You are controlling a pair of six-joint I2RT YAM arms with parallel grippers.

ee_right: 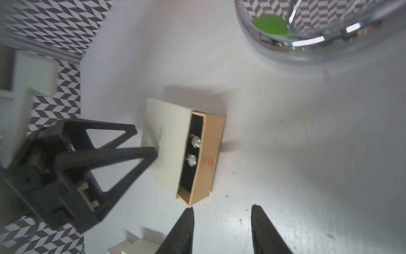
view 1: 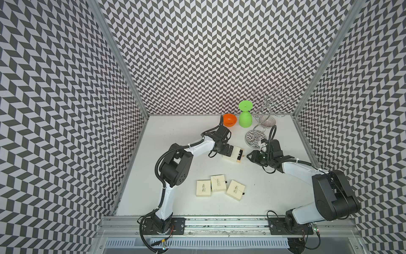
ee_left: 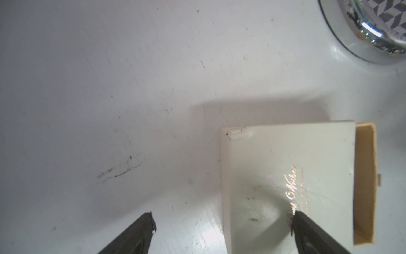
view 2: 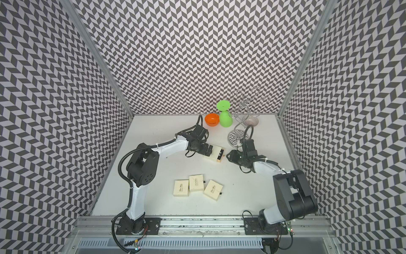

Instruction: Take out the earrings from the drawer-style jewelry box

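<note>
A cream jewelry box [ee_right: 167, 144] lies on the table with its drawer [ee_right: 208, 158] partly slid out toward the right. Two sparkling earrings [ee_right: 191, 160] show on the black lining inside the gap. My left gripper is open above the box's left part; one finger [ee_left: 310, 235] overlaps the lid, the other is over bare table. To the right of the drawer, my right gripper stands open and empty, apart from the box. Printed gold lettering marks the lid in the left wrist view.
Three closed cream boxes [view 1: 203, 188] lie at the table's front. Behind stand an orange bowl [view 1: 229, 120], a green stand [view 1: 245, 116] and a metal rack on a round chrome base [view 1: 255, 138], close behind the right gripper. Table right of the boxes is clear.
</note>
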